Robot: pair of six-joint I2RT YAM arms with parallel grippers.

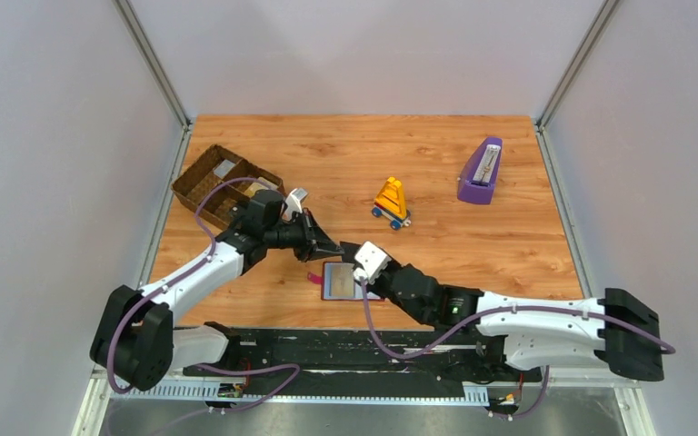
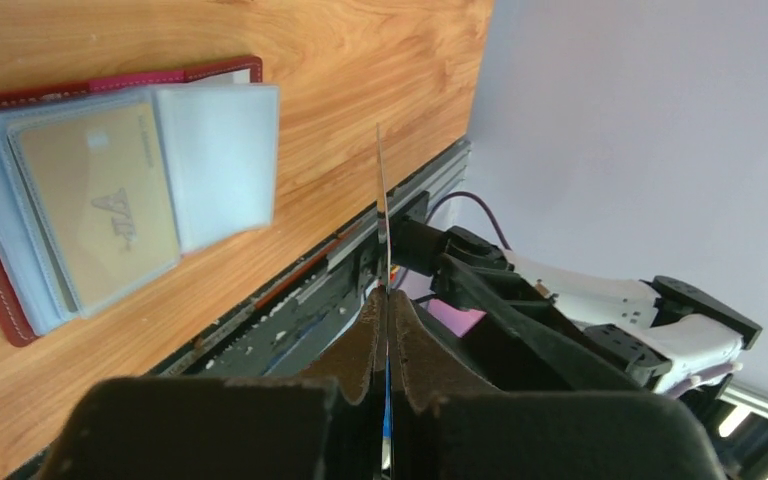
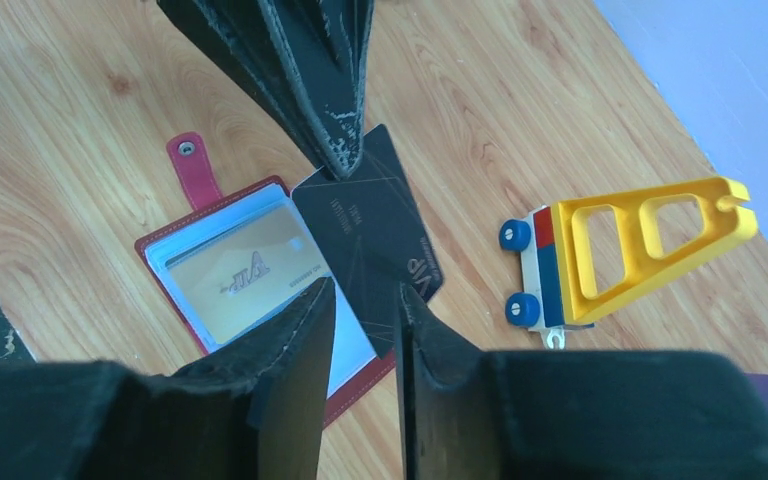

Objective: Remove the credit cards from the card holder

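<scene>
The card holder [image 2: 215, 165] lies open on the table, red-edged with clear sleeves; a gold card [image 2: 110, 200] sits in one sleeve. Above it, a black card [image 3: 370, 240] hangs tilted in the right wrist view. My left gripper is shut on this card, which appears edge-on in the left wrist view; in the right wrist view its fingertips [image 3: 343, 150] pinch the middle of the upper short edge. My right gripper stands open, its separated fingertips just in front of the card's lower part. Whether they touch it I cannot tell. In the top view, the arms partly cover the holder.
A yellow toy truck [image 1: 393, 203] stands right of the holder. Farther right is a purple box [image 1: 481, 171]. At the left stands a brown divided basket [image 1: 209, 184], partly behind the left arm. The table's far middle is bare.
</scene>
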